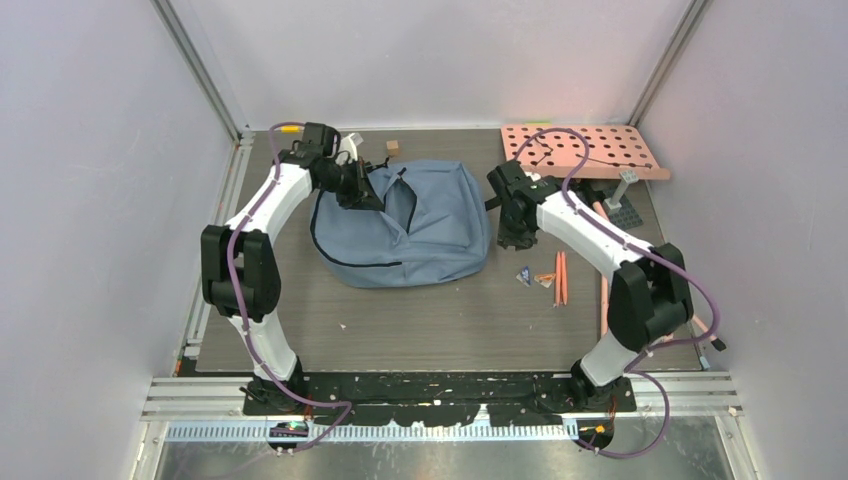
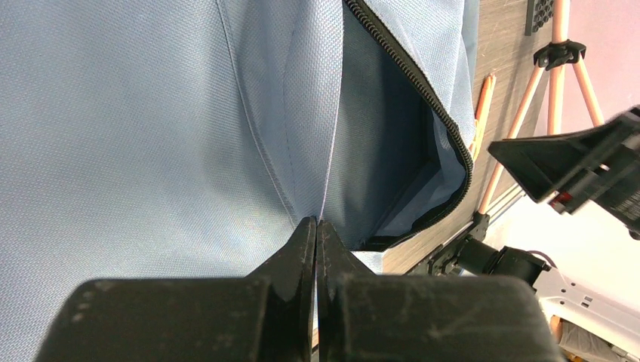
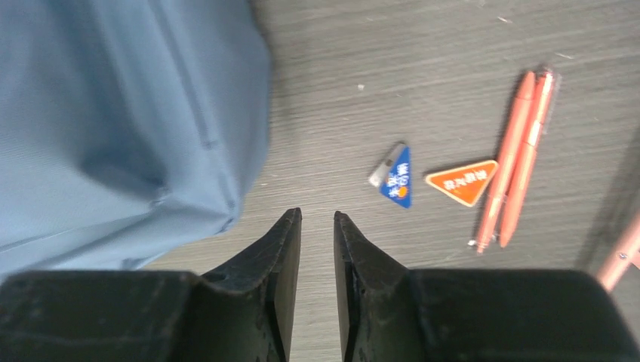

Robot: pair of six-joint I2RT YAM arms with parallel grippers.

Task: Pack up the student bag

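Observation:
The blue-grey bag (image 1: 440, 240) lies on the table, its zipped mouth (image 2: 392, 143) gaping. My left gripper is shut at the lip of that mouth, and a taut fold of cloth runs up from its fingertips. Over the table just right of the bag, my right gripper is open, with bare table showing between its fingers. Beyond its tips lie a small blue-and-white triangular piece (image 3: 398, 181) and an orange triangular piece (image 3: 462, 181). Two orange pens (image 3: 515, 154) lie side by side, touching the orange piece's right corner.
An orange pegboard shelf (image 1: 580, 148) stands at the back right, above a dark grey item (image 1: 625, 216). Orange rods (image 1: 604, 300) run along the right side. A small tan block (image 1: 392, 147) sits behind the bag. The table's front is clear.

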